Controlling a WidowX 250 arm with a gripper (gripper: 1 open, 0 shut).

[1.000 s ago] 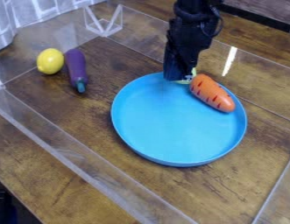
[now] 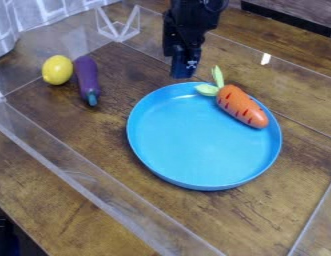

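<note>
My black gripper (image 2: pixel 183 62) hangs above the table just behind the blue plate (image 2: pixel 201 147), at the top middle, standing open with nothing seen between its fingers. An orange toy carrot (image 2: pixel 241 108) with pale green leaves lies on the plate's back right part, its leaves toward the back. A purple toy eggplant (image 2: pixel 88 80) with a teal tip lies on the wood at left, beside a yellow oval object (image 2: pixel 57 70).
The wooden table (image 2: pixel 88 190) is clear at the front left and to the right of the plate. Clear and white structures line the left edge and top left corner.
My gripper has moved up and back, away from the carrot's leaves, which now show more fully. The objects on the table look unmoved.
</note>
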